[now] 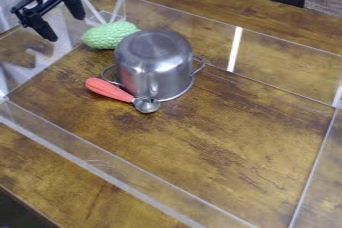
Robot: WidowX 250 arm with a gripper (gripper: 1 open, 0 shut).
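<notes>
My black gripper (51, 12) is at the upper left edge of the view, open, with nothing visible between its fingers. It is to the left of a green textured oval object (107, 36), which lies behind and left of a steel pot (152, 62). In front of the pot lies a utensil with a red handle (110, 89) and a small metal end (147, 105).
The wooden table (234, 152) is clear on the right and in the foreground. Transparent strips or walls border the work area. A white strip (235, 49) lies behind the pot on the right.
</notes>
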